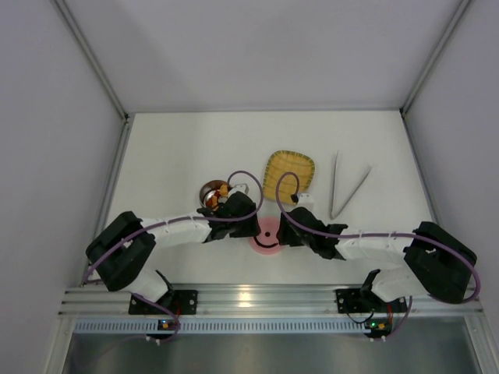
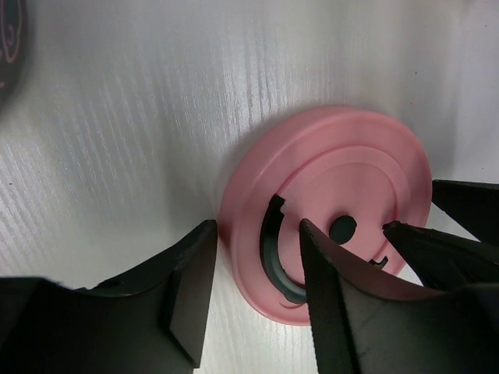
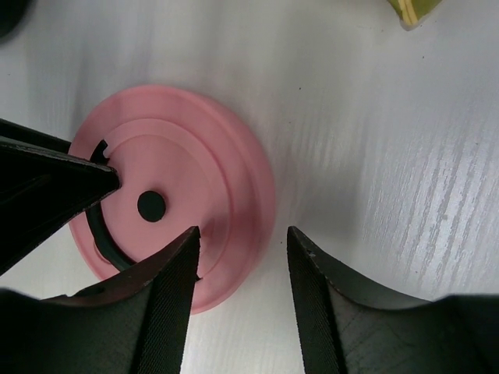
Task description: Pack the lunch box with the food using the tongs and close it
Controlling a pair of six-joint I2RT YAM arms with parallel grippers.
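Note:
A round pink lunch box (image 1: 266, 226) with a black smile and dot on its lid lies flat on the white table between my two grippers. In the left wrist view, the left gripper has its fingers parted, with the near-left rim of the pink box (image 2: 257, 167) in the gap; whether they touch it I cannot tell. The right gripper stands open at the opposite rim, one finger over the lid and the other beyond the edge. Dark fingers of the opposite gripper cross the far side of the lid in each wrist view.
Behind the left gripper is a metal bowl (image 1: 205, 192) with orange food pieces, partly hidden by the arm. A yellow woven plate (image 1: 285, 171) lies at the back middle. Silver tongs (image 1: 334, 187) rest to its right. The back of the table is otherwise clear.

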